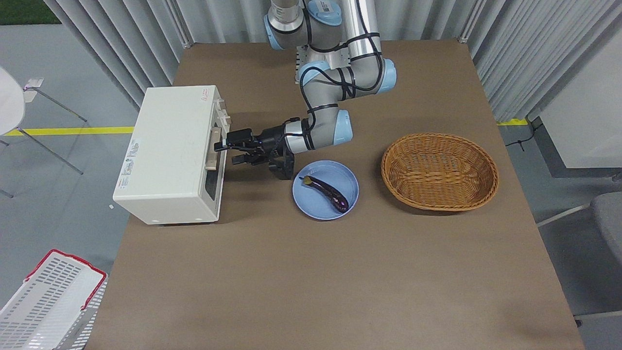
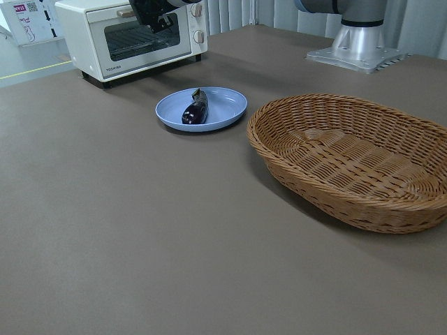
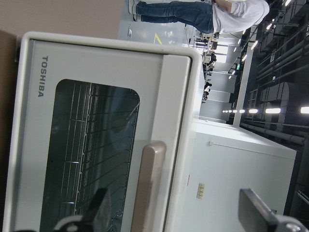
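Note:
A white Toshiba toaster oven (image 1: 163, 151) stands at the table's left with its glass door closed. My black gripper (image 1: 224, 150) is right at the door's front, by the handle (image 3: 148, 188); in the wrist view its two fingers are open, one either side of the handle, and contact is unclear. A dark purple eggplant (image 1: 326, 192) lies on a blue plate (image 1: 309, 205) to the oven's right.
A wicker basket (image 1: 440, 171) sits at the table's right. The front half of the table (image 1: 332, 280) is clear. The robot's base stands at the back edge.

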